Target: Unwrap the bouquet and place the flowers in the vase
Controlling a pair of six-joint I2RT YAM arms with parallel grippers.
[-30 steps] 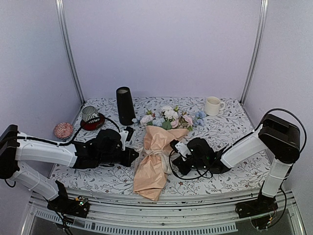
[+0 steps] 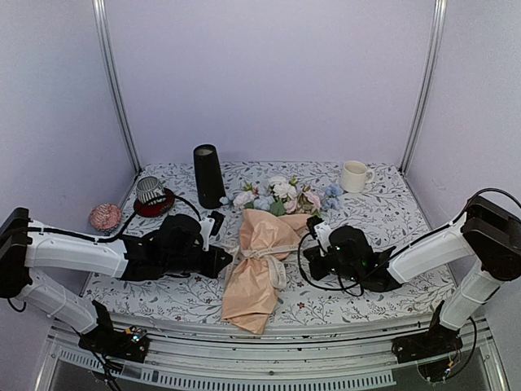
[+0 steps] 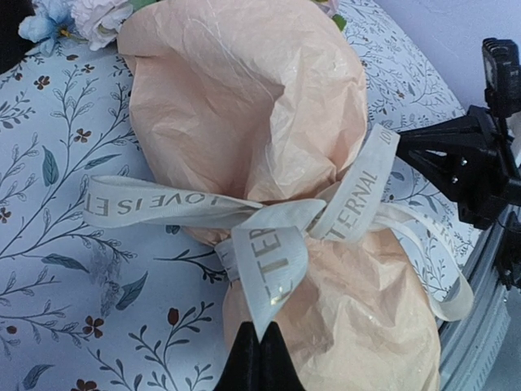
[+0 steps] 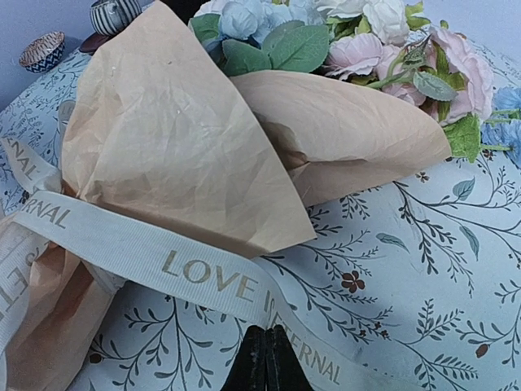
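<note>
A bouquet in peach wrapping paper (image 2: pixel 256 244) lies on the table, its pink, white and blue flowers (image 2: pixel 283 195) toward the back. A pale lettered ribbon (image 3: pixel 273 269) ties the paper at its waist. In the left wrist view a loop of that ribbon runs into the tips of my left gripper, which is shut on it. On the bouquet's other side, my right gripper is shut on a ribbon tail, drawn out straight from the knot. Behind the bouquet's left side stands a tall black vase (image 2: pixel 209 175), upright.
A white mug (image 2: pixel 355 176) stands at the back right. On the left are a patterned bowl (image 2: pixel 105 217) and a striped cup (image 2: pixel 150 190) by a dark red saucer (image 2: pixel 155 205). Table space is free right of the flowers.
My right gripper has moved right, away from the bouquet, and the ribbon now stretches out to it. The left arm, the bouquet's paper and the vase look unmoved.
</note>
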